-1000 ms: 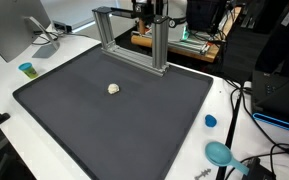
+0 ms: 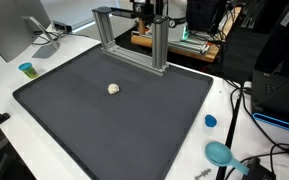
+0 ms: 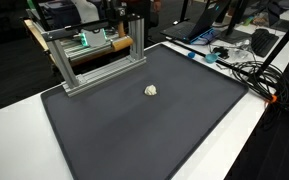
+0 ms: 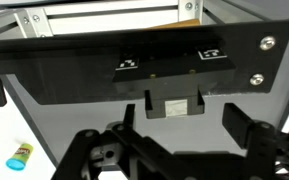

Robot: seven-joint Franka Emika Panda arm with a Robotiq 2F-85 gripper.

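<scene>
In the wrist view my gripper stands open, its dark fingers (image 4: 129,117) spread wide to either side of a small black block with a pale face (image 4: 176,107). That block juts from a black crossbar (image 4: 74,88). Nothing appears clamped between the fingers. A silver metal frame (image 2: 134,57) rises at the back of the dark mat; the exterior views cut off its top, and the gripper cannot be made out clearly there. A small cream-coloured object (image 3: 150,90) lies alone on the mat.
The dark mat (image 3: 164,130) is otherwise bare. Beside it are a green-and-blue can (image 2: 28,70), a blue round piece (image 2: 210,121) and a turquoise scoop-like item (image 2: 222,156). Black cables (image 3: 249,72) lie on the white table's far side.
</scene>
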